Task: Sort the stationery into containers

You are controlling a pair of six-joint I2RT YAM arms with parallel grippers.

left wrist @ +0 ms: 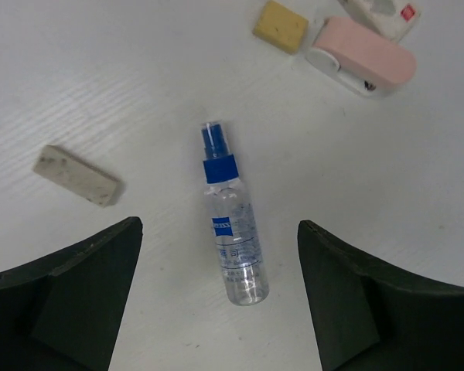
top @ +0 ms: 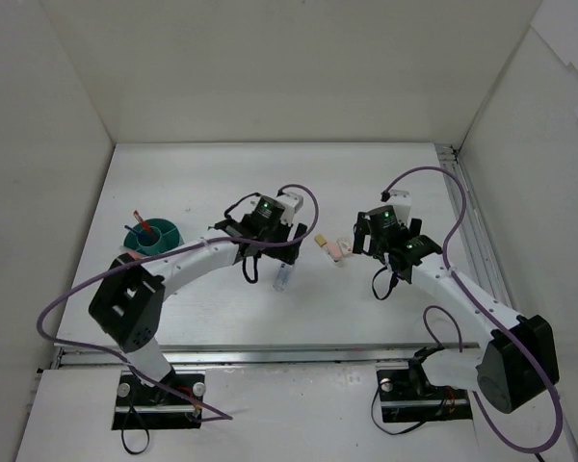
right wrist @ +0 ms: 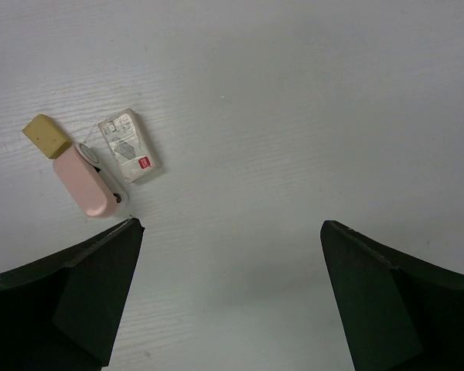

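Note:
On the table lies a clear spray bottle with a blue cap; in the top view its body shows below my left gripper. That gripper is open above the bottle, its dark fingers on either side of it in the left wrist view and not touching it. My right gripper hangs open over bare table. Left of it are a yellow block, a pink stapler and a small white box. A pale grey block lies left of the bottle.
At the table's left stands a green round container with pens upright in it. The purple cable of the left arm passes over its front. Clear table stretches along the back and the front.

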